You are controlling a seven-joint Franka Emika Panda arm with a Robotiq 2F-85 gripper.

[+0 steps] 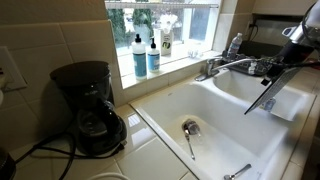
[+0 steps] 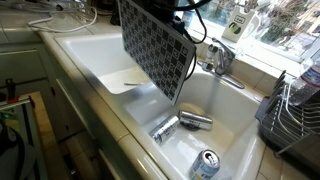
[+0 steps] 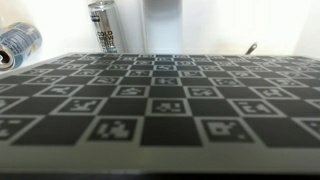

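A flat checkered board with small square markers (image 2: pixel 160 45) hangs tilted over the sink (image 2: pixel 90 60), below the arm. In the wrist view the same board (image 3: pixel 170 105) fills the lower half and hides the fingers. From the other side it shows as a thin dark plate (image 1: pixel 272 88) at the right, by the end of the arm (image 1: pixel 300 48). Whether the fingers are clamped on the board or it is fixed some other way does not show. Silver cans (image 2: pixel 165 128) lie in one basin, and a blue and silver can (image 2: pixel 206 165) is nearer the camera.
A metal utensil (image 1: pixel 190 140) lies at the drain of the larger basin. The faucet (image 1: pixel 225 65) reaches over the sink's back edge. Soap bottles (image 1: pixel 153 56) line the windowsill, a black coffee maker (image 1: pixel 90 105) stands left, and a dish rack (image 2: pixel 290 120) sits beside the cans' basin.
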